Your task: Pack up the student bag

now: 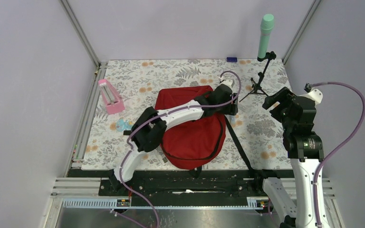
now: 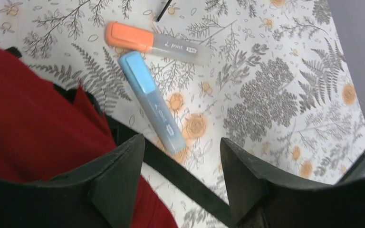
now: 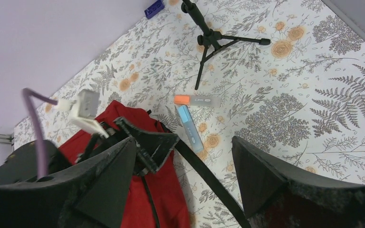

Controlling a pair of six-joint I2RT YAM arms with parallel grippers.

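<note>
The red bag lies mid-table, its upper part crossed by the left arm. A blue-capped tube and an orange-capped tube lie on the table to the right of the bag, close to each other at their capped ends. Over the bag's right edge hovers my left gripper, open and empty, with the blue-capped tube ahead of its fingertips. My right gripper hangs off to the right of the tubes and the bag, open with nothing between its fingers. The bag's opening is hidden under the left arm.
A pink case sits at the far left, a blue item below it. A black tripod carrying a green cylinder stands back right. A small dark blue block rests at the back edge. The bag's black strap runs toward the front.
</note>
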